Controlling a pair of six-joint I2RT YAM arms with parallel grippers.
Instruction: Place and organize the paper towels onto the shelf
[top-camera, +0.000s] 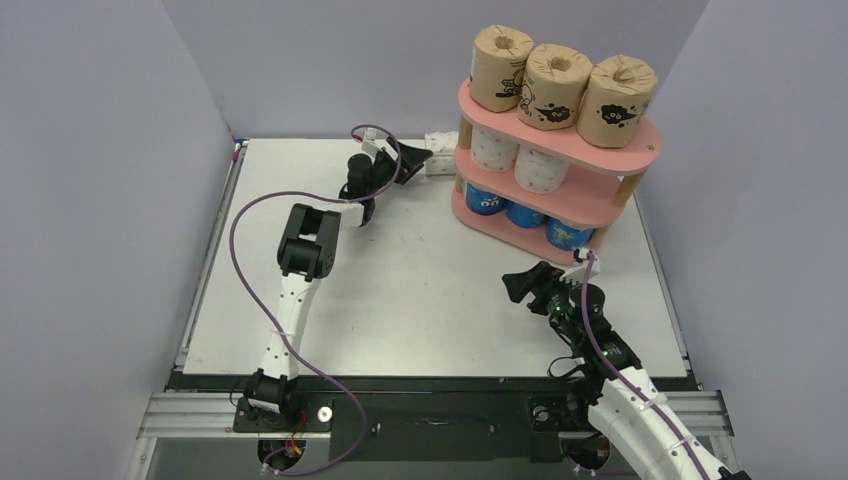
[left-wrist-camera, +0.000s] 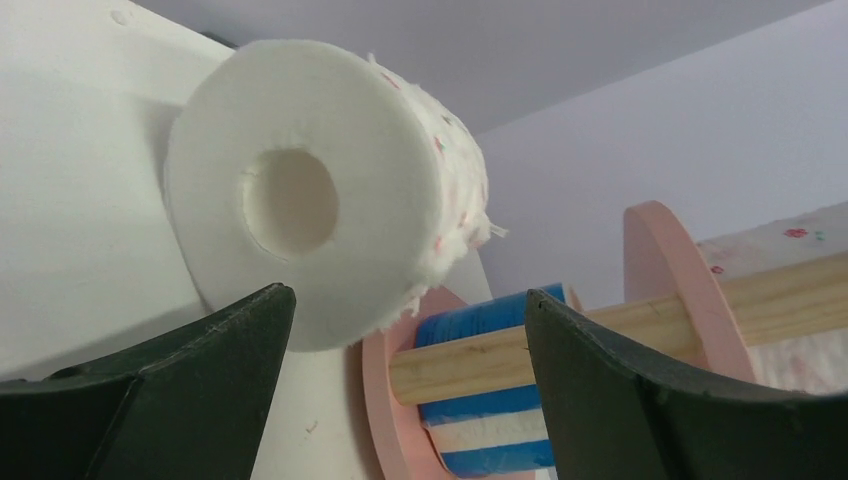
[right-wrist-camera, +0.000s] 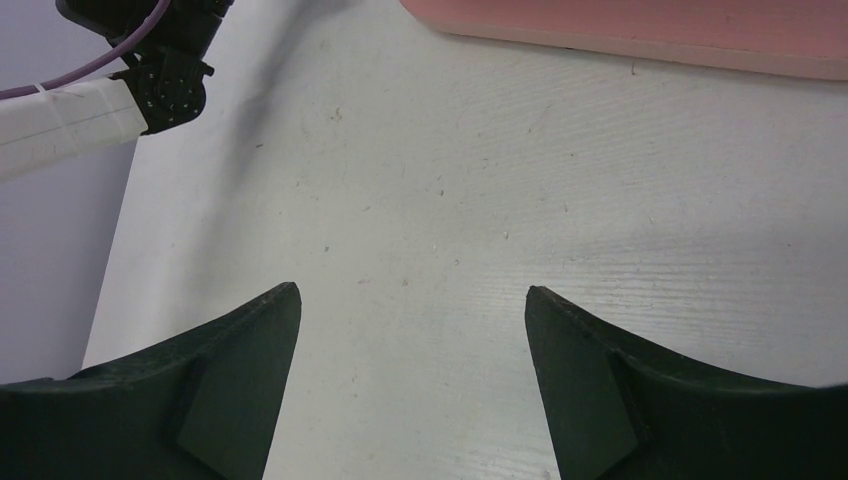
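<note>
A white dotted paper towel roll lies on its side at the back of the table, left of the shelf. In the left wrist view its end face and core hole show on the roll, beyond the fingertips. My left gripper stands open close to that roll, nothing held between its fingers. The pink three-tier shelf holds tan wrapped rolls on top, white rolls in the middle and blue rolls below. In front of the shelf, my right gripper is open and empty.
Bare white table fills the middle and front. Grey walls close in the back and sides. A shelf post shows near the left gripper's right finger. A purple cable loops along the left arm.
</note>
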